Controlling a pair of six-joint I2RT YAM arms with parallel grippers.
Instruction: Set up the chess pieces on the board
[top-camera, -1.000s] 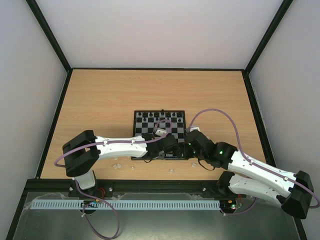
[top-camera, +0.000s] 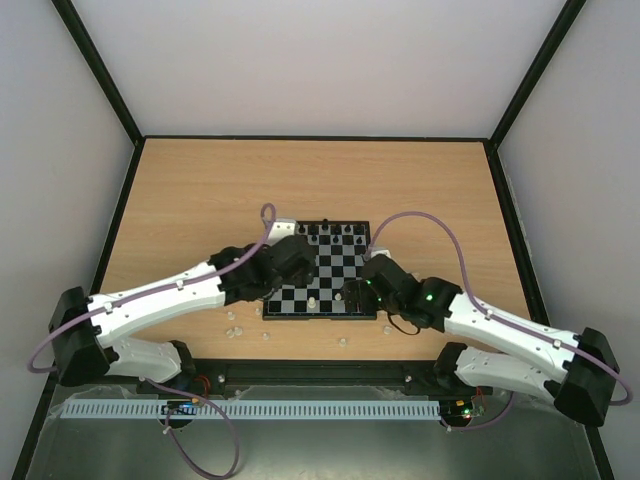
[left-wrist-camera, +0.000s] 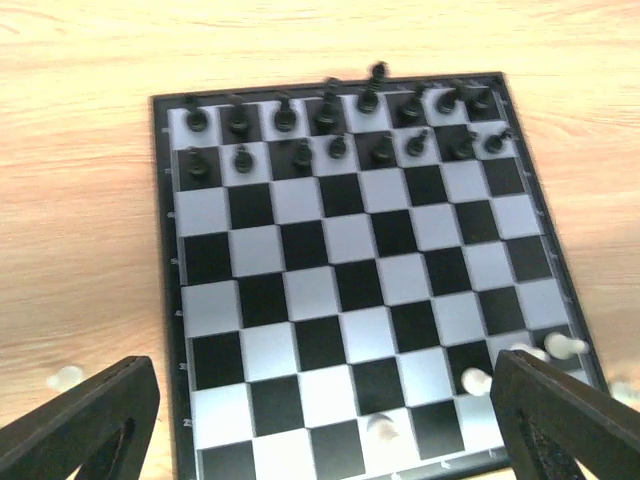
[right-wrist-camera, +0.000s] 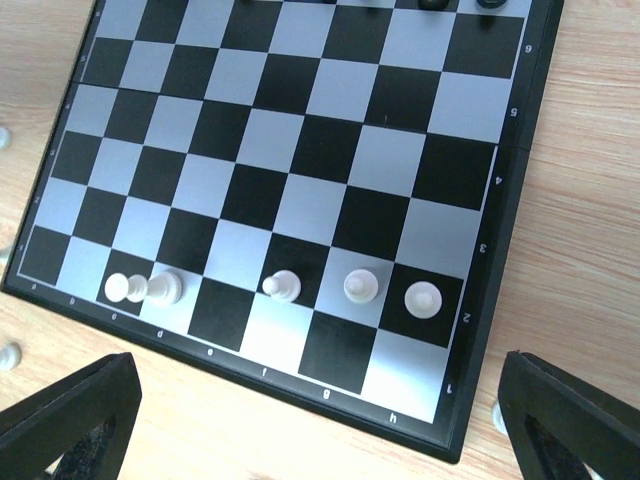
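Observation:
The chess board (left-wrist-camera: 322, 323) has black pieces (left-wrist-camera: 285, 115) filling two rows at its far end. Near the opposite edge stand white pieces: three pawns, one being the white pawn (right-wrist-camera: 361, 286), and a taller white piece (right-wrist-camera: 163, 289). My left gripper hangs over the board's left part, open and empty. Over the near right side is my right gripper, also open, with nothing between its fingers. In the top view both arms cover parts of the board.
Loose white pieces lie off the board, such as one white piece (left-wrist-camera: 66, 378) to its left and another white piece (right-wrist-camera: 9, 356) by the near edge. Several more small pieces (top-camera: 234, 331) lie at the near left of the table (top-camera: 200, 190). Behind the board the table is clear.
My left arm has drawn back leftward from the near middle of the board, uncovering a white piece there. The right arm has shifted slightly to the left.

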